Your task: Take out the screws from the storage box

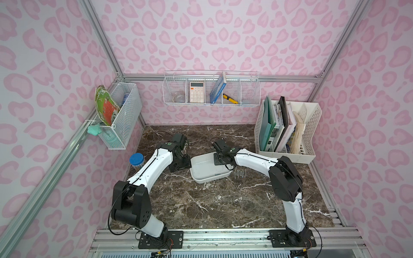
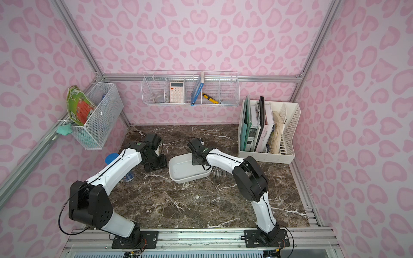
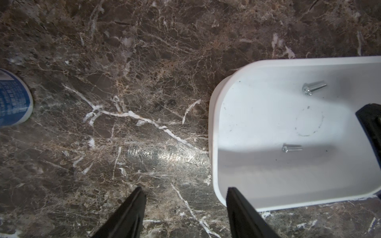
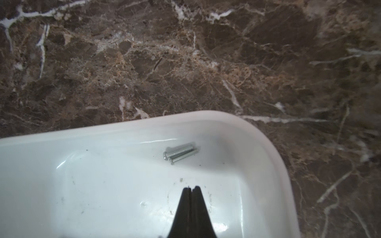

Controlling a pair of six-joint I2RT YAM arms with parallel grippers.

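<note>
Two silver screws (image 4: 180,152) lie side by side near the back wall of the white storage box (image 3: 216,138). Another screw (image 3: 292,148) rests near the front side of the box floor in the left wrist view. My right gripper is shut with nothing between its fingers, above the box; the pair of screws lies ahead of its tips, clear of them. My left gripper stands open and empty over the table, just left of the box. Several screws (image 1: 240,172) lie on the table to the right of the box.
A blue-lidded jar (image 1: 136,160) stands at the left. A white organizer with books (image 1: 315,129) occupies the back right corner. The wire rack (image 1: 172,101) hangs on the back wall, and a wire basket (image 1: 129,118) on the left wall. Front table space is free.
</note>
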